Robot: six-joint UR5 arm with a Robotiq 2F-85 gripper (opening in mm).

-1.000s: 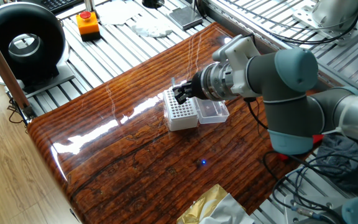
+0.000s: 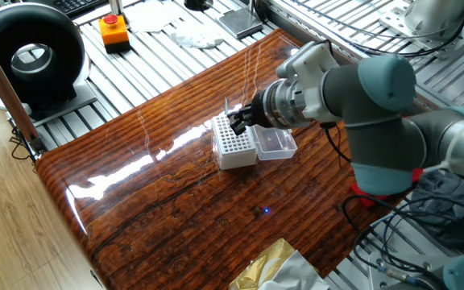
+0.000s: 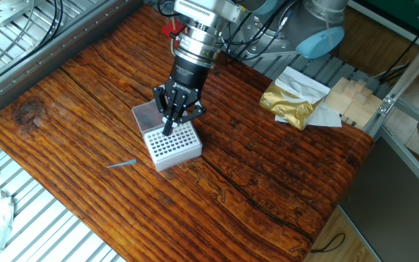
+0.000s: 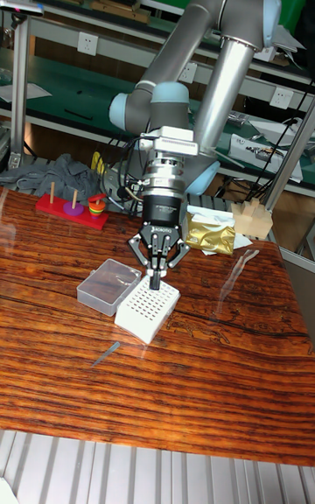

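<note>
A white rack (image 2: 235, 147) with rows of round holes stands on the wooden table, its clear hinged lid (image 2: 275, 143) folded open beside it. My gripper (image 3: 167, 129) points down over the rack's lid-side edge, fingertips together. In exterior view 3 the black gripper (image 4: 155, 285) covers part of the hole rows. A pale speck shows by the fingertips in exterior view 2; whether anything thin is between them is unclear. A thin, grey-looking tapered piece (image 3: 121, 164) lies on the table, apart from the rack, and also shows in exterior view 3 (image 4: 106, 353).
A gold and white packet (image 3: 294, 100) and wooden blocks (image 3: 353, 101) are at one table edge. A red peg stand (image 4: 72, 212) sits near the arm's base. An orange emergency-stop box (image 2: 114, 33) is off the table. Much of the tabletop is bare.
The gripper and wrist have shifted very slightly to the right in exterior view 1, staying over the rack. The rack and lid have not moved.
</note>
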